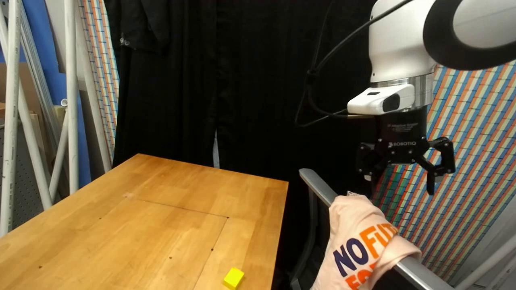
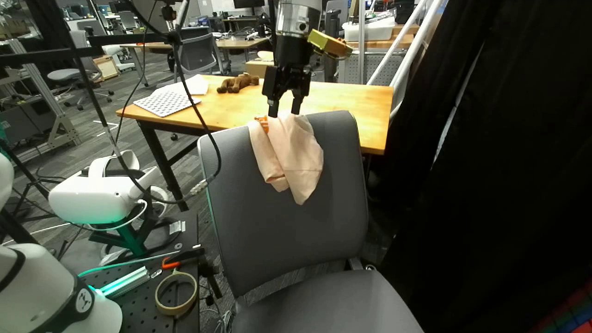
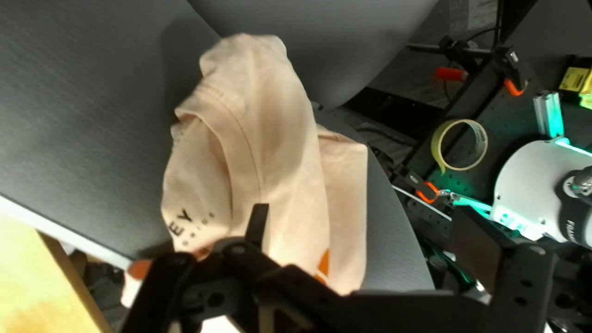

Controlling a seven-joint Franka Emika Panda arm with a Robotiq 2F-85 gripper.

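A pale peach cloth with dark blue and orange lettering hangs over the top edge of a grey chair back. Its plain side drapes down the chair's front in exterior view 2, and its folds fill the middle of the wrist view. My gripper points downward with its fingers spread wide and nothing visible between them. In exterior view 1 it hangs higher than the cloth, with a gap showing; in exterior view 2 the fingertips overlap the cloth's upper edge.
Beside the chair stands a wooden table bearing a yellow block, a brown plush toy and a white keyboard-like panel. A roll of tape and a white headset are near the robot base. Black curtains flank the table.
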